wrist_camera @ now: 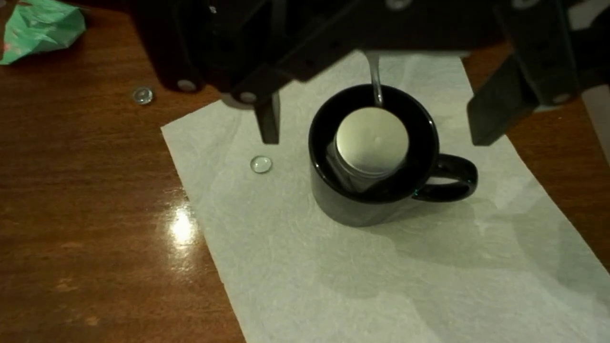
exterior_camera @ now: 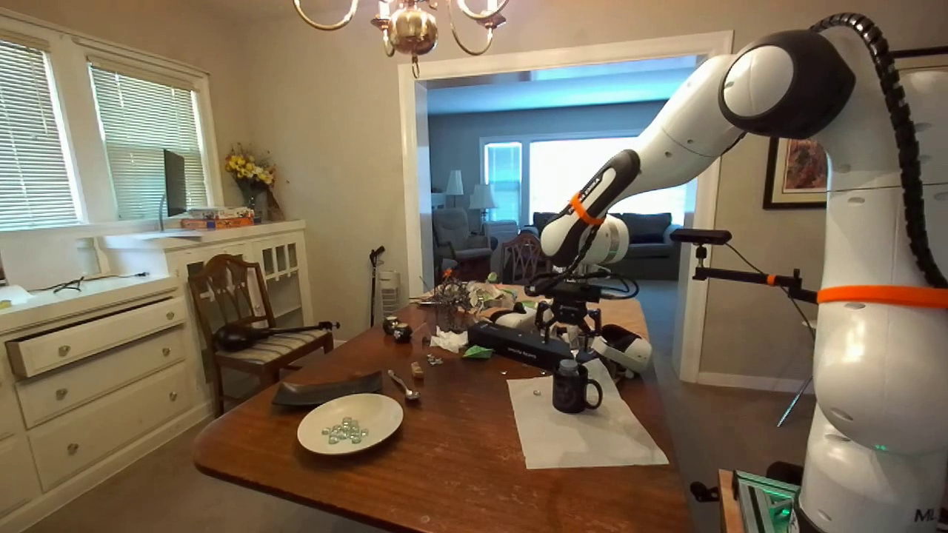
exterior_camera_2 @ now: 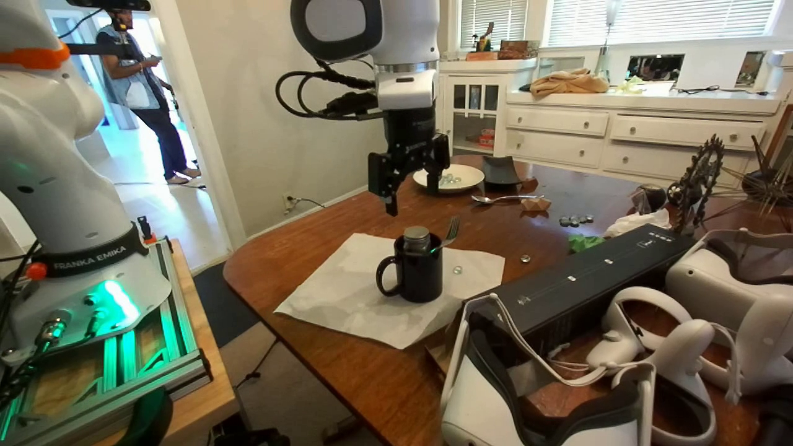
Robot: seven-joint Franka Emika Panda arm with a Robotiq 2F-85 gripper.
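Note:
A black mug (exterior_camera_2: 421, 276) stands upright on a white paper sheet (exterior_camera_2: 349, 297), its handle to the left in exterior view 2. Inside it sit a clear jar with a pale metallic lid (wrist_camera: 372, 140) and a fork (exterior_camera_2: 451, 231), whose tines point up. Above the mug, my gripper (exterior_camera_2: 416, 183) is open and empty, clear of everything in it. From the wrist, the two fingers (wrist_camera: 267, 121) appear on either side of the jar lid. One clear glass bead (wrist_camera: 261, 165) rests on the paper beside the mug.
A long black box (exterior_camera_2: 587, 279) and white headsets (exterior_camera_2: 550, 405) crowd one side of the paper. Farther off are a white plate (exterior_camera: 311, 432) of glass beads, a dark tray (exterior_camera: 324, 389) and a spoon (exterior_camera: 404, 386). Bare tabletop (exterior_camera: 462, 471) separates plate and paper.

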